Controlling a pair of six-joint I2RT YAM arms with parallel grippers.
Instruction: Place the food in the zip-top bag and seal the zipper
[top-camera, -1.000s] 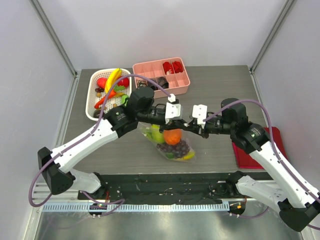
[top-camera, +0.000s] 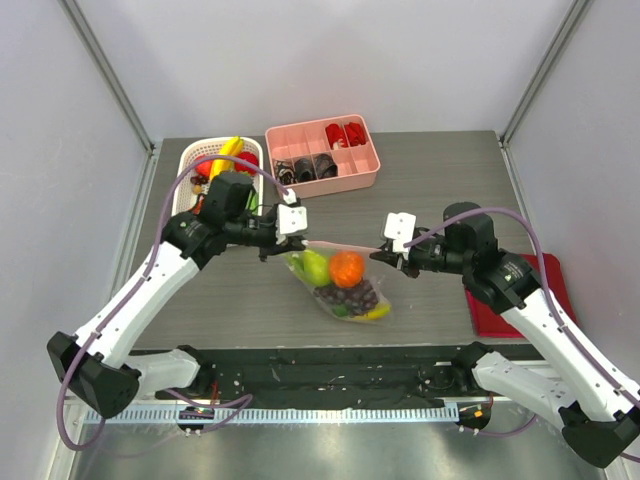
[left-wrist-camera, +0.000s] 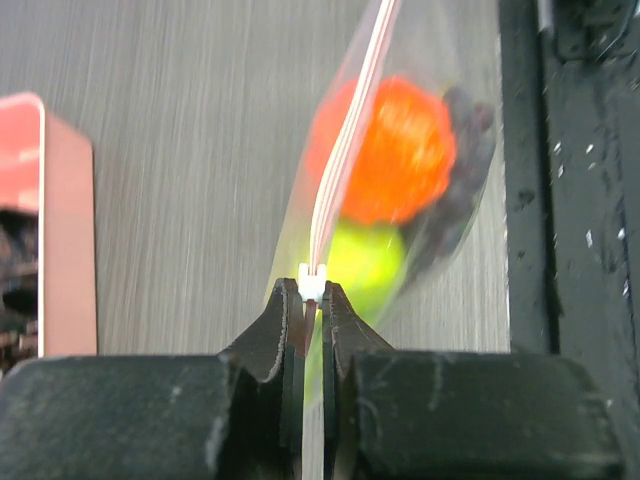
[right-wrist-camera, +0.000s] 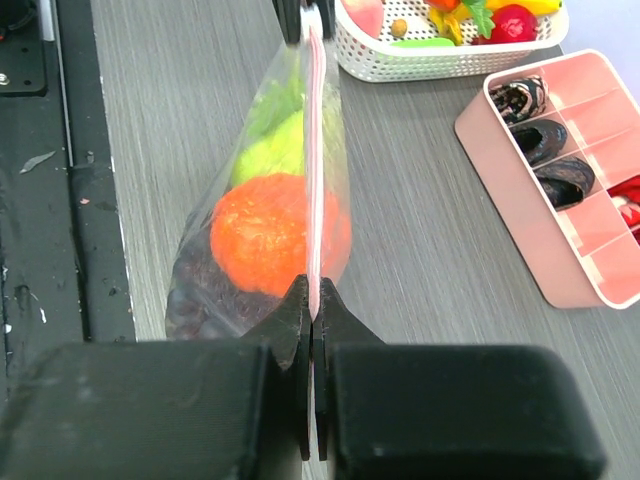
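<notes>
The clear zip top bag (top-camera: 340, 292) hangs with a green fruit, an orange item, grapes and a yellow piece inside. My left gripper (top-camera: 293, 243) is shut on the white zipper slider at the bag's left end, the pink-white zipper strip (right-wrist-camera: 314, 180) stretching straight across to my right gripper (top-camera: 390, 256), which is shut on the other end of that strip, as the right wrist view shows.
A white basket (top-camera: 186, 192) of produce and a pink divided organiser (top-camera: 355, 176) stand at the back. A red mat (top-camera: 520, 325) lies at the right. Bare table surrounds the bag.
My left gripper has moved left along the zipper, away from the right gripper, which it was close beside about a second ago. The right gripper has barely moved.
</notes>
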